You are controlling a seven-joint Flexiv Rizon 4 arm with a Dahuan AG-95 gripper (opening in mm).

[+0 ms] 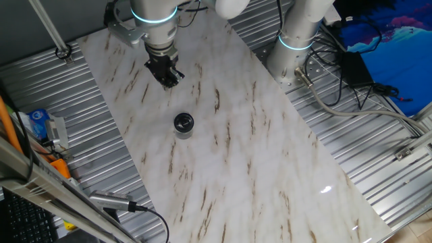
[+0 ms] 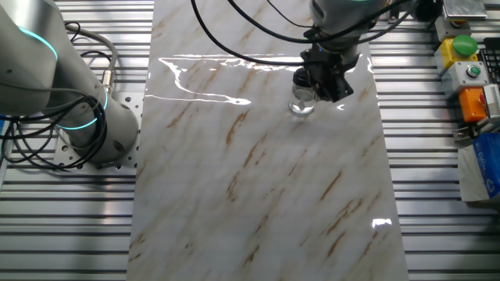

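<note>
A small clear jar with a round black lid [image 1: 183, 122] stands upright on the marble-patterned table [image 1: 270, 182]. My dark gripper [image 1: 174, 81] hangs from the arm above the table, apart from the jar and toward the table's far end in exterior view 1. No object shows in its grasp, but how far its fingers stand apart is unclear. In exterior view 2 the gripper [image 2: 332, 87] overlaps the jar's lid, leaving mostly the clear body [image 2: 301, 102] visible.
The arm's base [image 1: 287, 64] stands beside the table with loose cables around it. Black cables [image 2: 258, 55] cross above the table in exterior view 2. Control boxes with a green button [image 2: 465, 45] sit off the opposite side. Much of the tabletop is bare.
</note>
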